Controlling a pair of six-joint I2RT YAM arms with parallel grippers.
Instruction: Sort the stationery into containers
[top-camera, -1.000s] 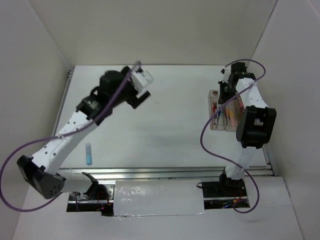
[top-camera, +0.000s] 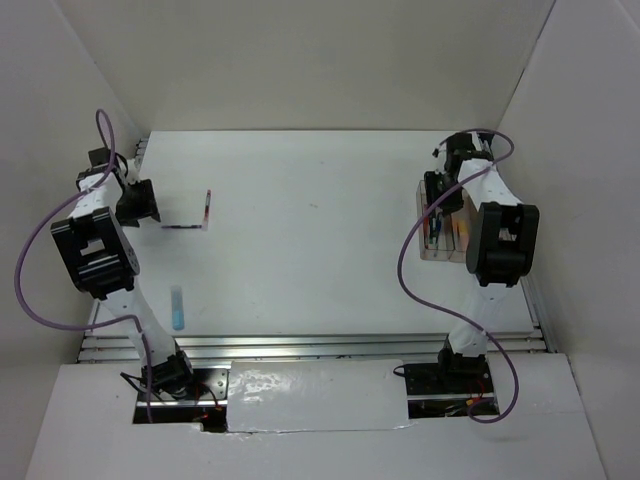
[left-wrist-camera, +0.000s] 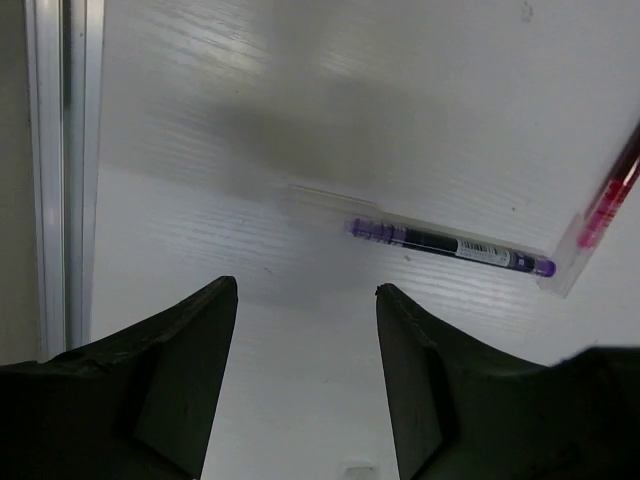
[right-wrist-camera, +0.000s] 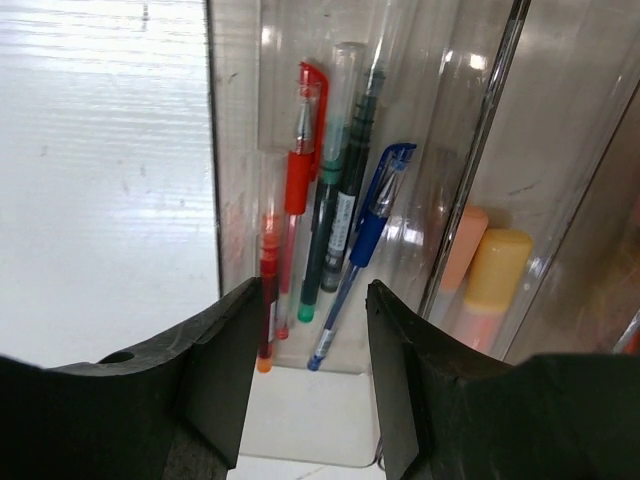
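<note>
At the table's left, a purple pen (left-wrist-camera: 450, 248) and a red pen (left-wrist-camera: 613, 195) lie at right angles. My left gripper is open just beside the purple pen, empty. A light blue item (top-camera: 177, 307) lies nearer the front. At the right, my open right gripper is over a clear divided container (right-wrist-camera: 230, 120). One compartment holds several pens, including a blue pen (right-wrist-camera: 360, 250); another holds orange capped items (right-wrist-camera: 497, 265). Nothing clearly sits between the right fingers.
The middle of the table (top-camera: 305, 240) is bare. Metal rails (left-wrist-camera: 62, 180) run along the left edge; walls close in at both sides and the back.
My left arm has swung from near the middle to the far left, over the pens. The right arm has shifted slightly left over the container.
</note>
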